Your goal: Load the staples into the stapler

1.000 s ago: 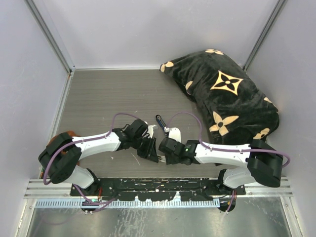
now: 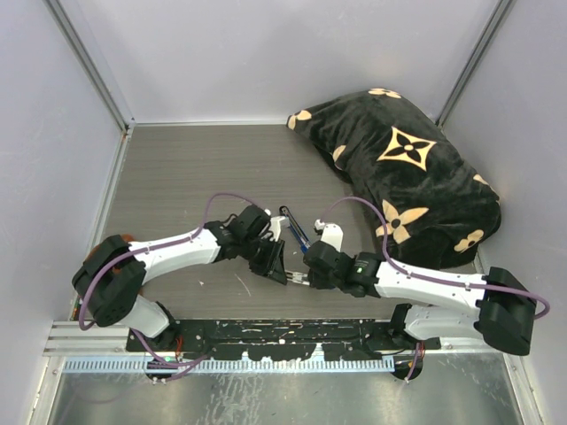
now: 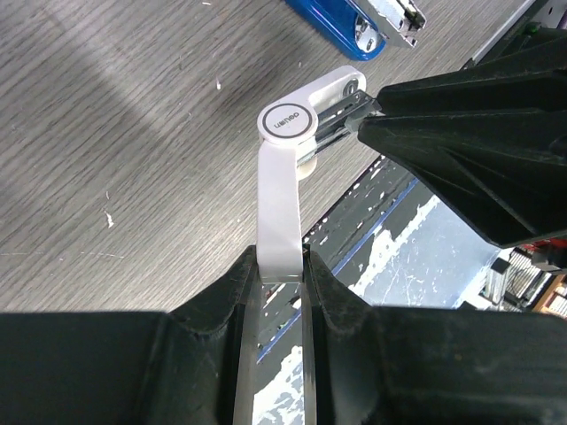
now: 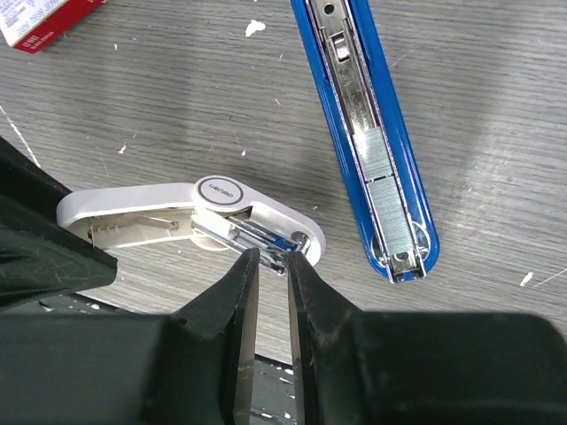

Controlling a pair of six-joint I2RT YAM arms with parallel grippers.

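A small white stapler [image 3: 281, 190] with a round label is held by one end in my left gripper, which is shut on it. Its metal channel [image 4: 252, 237] is swung out from the white body, and a spring shows inside the body in the right wrist view. My right gripper is part open, its fingertips close to the free end of that channel; no firm hold shows. From above, my left gripper [image 2: 282, 276] and right gripper [image 2: 310, 280] face each other low over the table. No loose staples can be made out.
A blue stapler [image 4: 403, 164] lies on the table with its metal channel exposed, just beyond the grippers. A red and white box [image 4: 44, 22] is at the upper left of the right wrist view. A dark cushion [image 2: 399, 177] fills the back right; the back-left table is bare.
Since about a second ago, my right gripper has moved right, away from the left one. More of the white stapler and the blue stapler now shows between the arms.
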